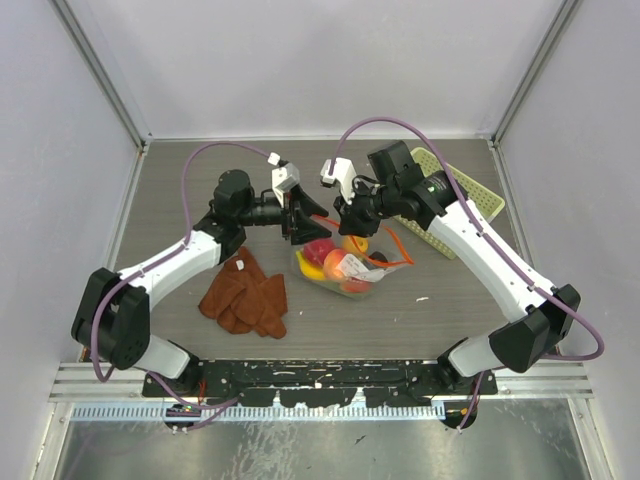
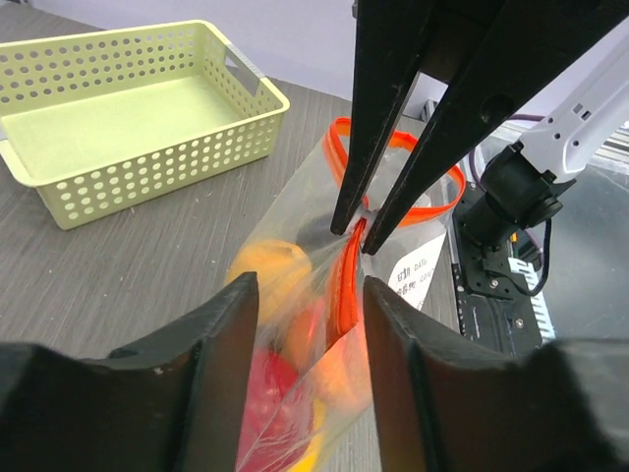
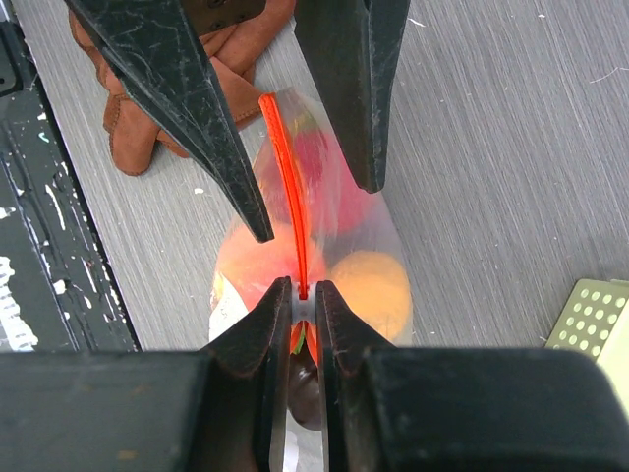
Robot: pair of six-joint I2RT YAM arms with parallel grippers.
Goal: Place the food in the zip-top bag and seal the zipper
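The clear zip bag (image 1: 350,275) holds several fruits: a red one, orange ones (image 3: 369,290), a yellow one (image 1: 310,267) and a dark one (image 3: 305,393). My right gripper is shut on the bag's orange zipper near its middle, pinching the two edges together. My left gripper (image 1: 310,225) stands open at the bag's left end, its fingertips either side of the orange zipper strip (image 3: 285,157) in the right wrist view.
A light green perforated basket stands at the back right. A brown cloth (image 1: 245,300) lies at the front left. The table is clear in front of the bag.
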